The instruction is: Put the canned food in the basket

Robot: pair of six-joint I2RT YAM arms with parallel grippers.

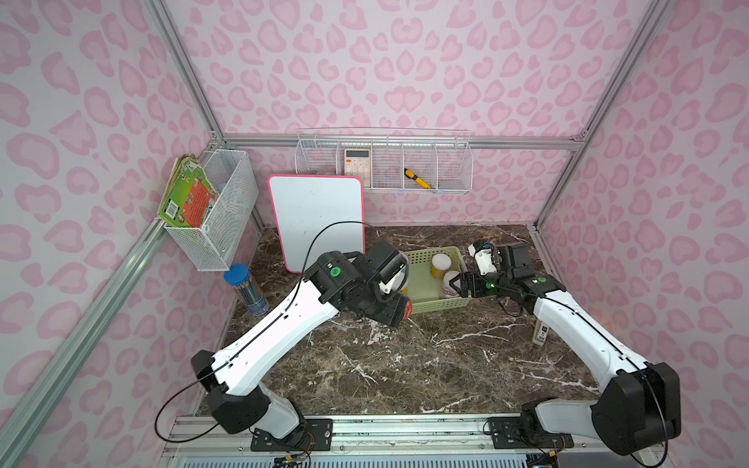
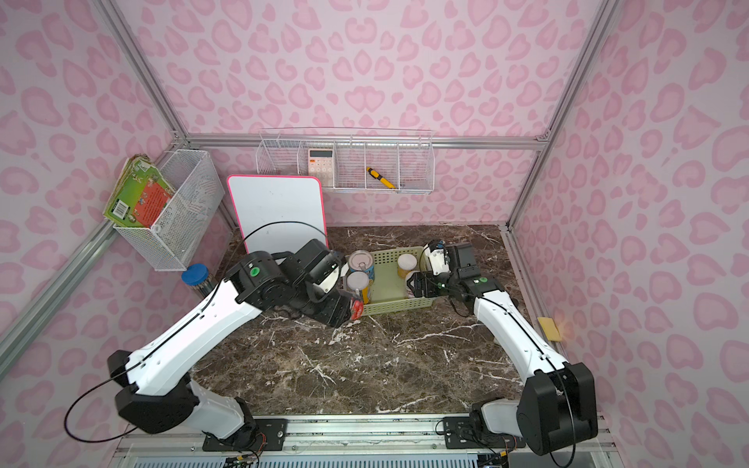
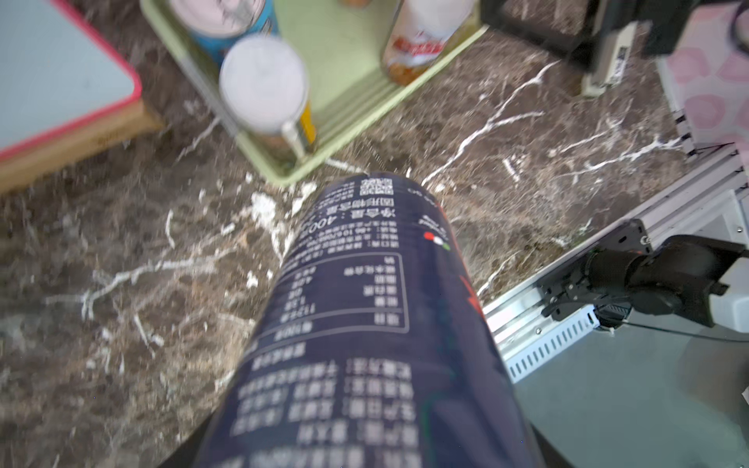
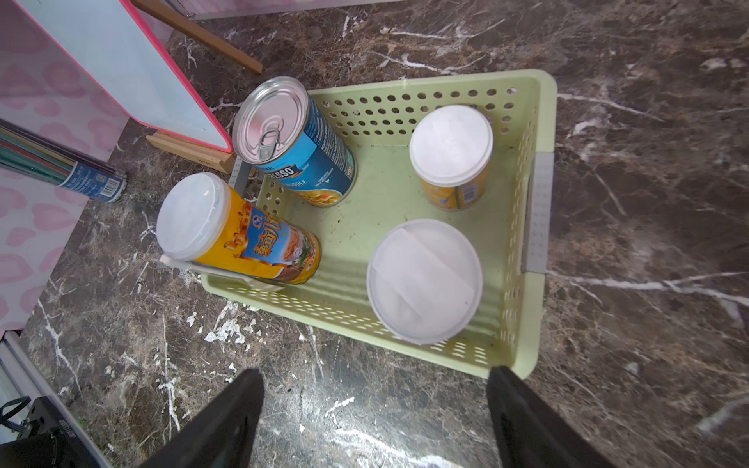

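A dark blue can [image 3: 366, 296] with white printed text fills the lower middle of the left wrist view. It is up off the table, and my left gripper [image 1: 399, 313] is shut on it; its red end [image 1: 407, 309] shows just in front of the basket. The green basket [image 4: 538, 210] holds a blue soup can [image 4: 320, 163], an upright yellow can [image 4: 257, 245], a small white-lidded jar [image 4: 452, 156] and a larger round white-lidded container [image 4: 425, 280]. At the basket's right side my right gripper is open, nothing between its fingers.
Left of the basket stands a whiteboard [image 1: 320, 218] with a pink frame. A blue-lidded jar [image 1: 245, 288] is at the left edge, and a small bottle [image 1: 540, 331] is on the right. Free floor lies in the basket's centre; the front table is clear.
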